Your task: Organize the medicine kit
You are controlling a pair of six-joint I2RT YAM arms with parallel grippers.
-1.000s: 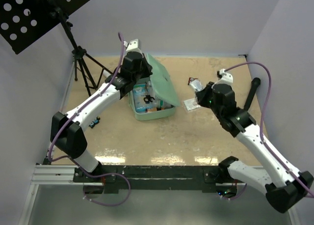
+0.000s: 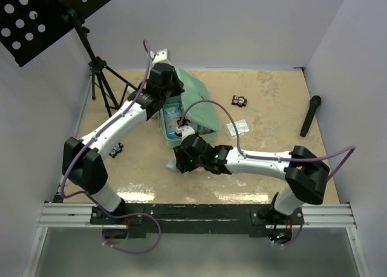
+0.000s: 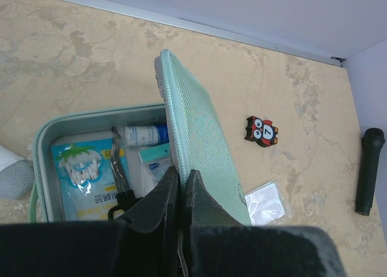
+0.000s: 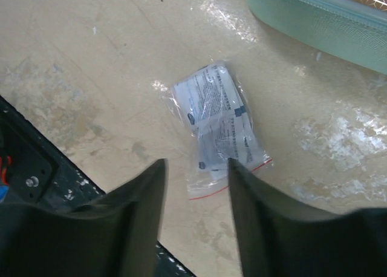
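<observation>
The mint-green medicine kit (image 2: 174,143) stands open, its lid (image 3: 199,126) raised at a slant to the right. My left gripper is shut on the lid's edge. Inside the kit, the left wrist view shows a blue packet (image 3: 80,177), black-handled scissors (image 3: 119,168) and a white bottle (image 3: 142,135). My right gripper is open in front of the kit, nothing held between its fingers. Just beyond the fingertips is a clear zip bag of printed white packets (image 4: 219,117), outside the kit; it rests on the table.
Right of the kit lie an owl-shaped item (image 2: 239,100), a white sachet (image 2: 238,127) and a black microphone (image 2: 310,116). A music stand (image 2: 100,65) rises at the back left; a small dark-blue item (image 2: 116,150) lies left. The table's right half is mostly clear.
The right arm has swung left from beside the white sachet, carrying the clear bag, to the front of the kit, where its fingers have parted from the bag. The left arm has stayed put.
</observation>
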